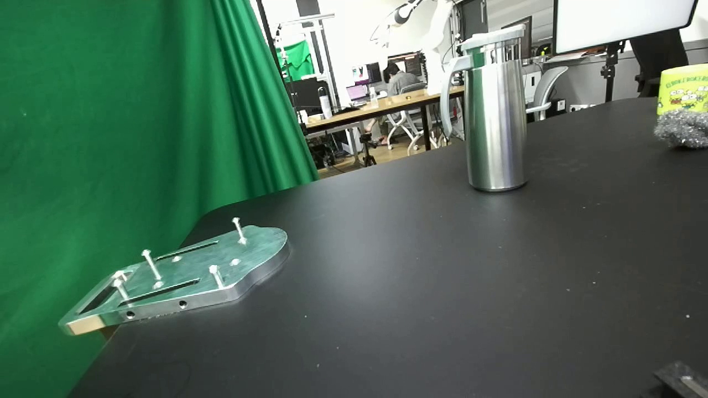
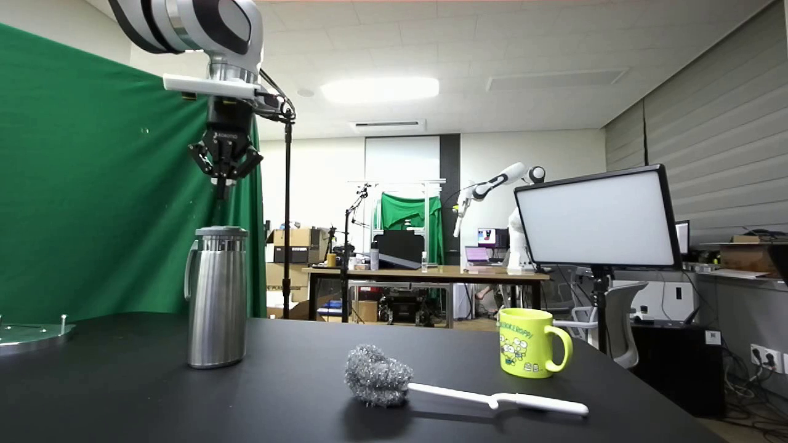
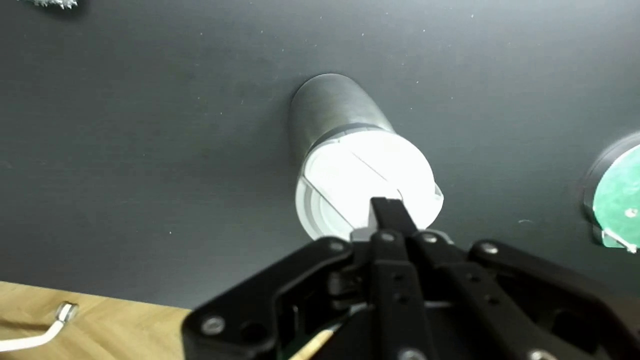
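A steel thermos jug (image 2: 217, 303) with a grey lid and side handle stands upright on the black table. Above its lid, clear of it in exterior view 2, hangs my gripper (image 2: 221, 191), pointing down. Its fingers are together with nothing visible between them. From the wrist, the white-looking lid (image 3: 372, 174) lies under the fingertips (image 3: 390, 210), which cover part of it. Exterior view 1 shows the jug (image 1: 496, 119) but not the gripper.
A silver scrubbing brush (image 2: 377, 375) with a white handle lies near a yellow-green mug (image 2: 526, 343). The metal plate (image 1: 199, 265) with upright bolts sits at the table's left edge. Bare table (image 1: 411, 285) lies between the plate and the jug.
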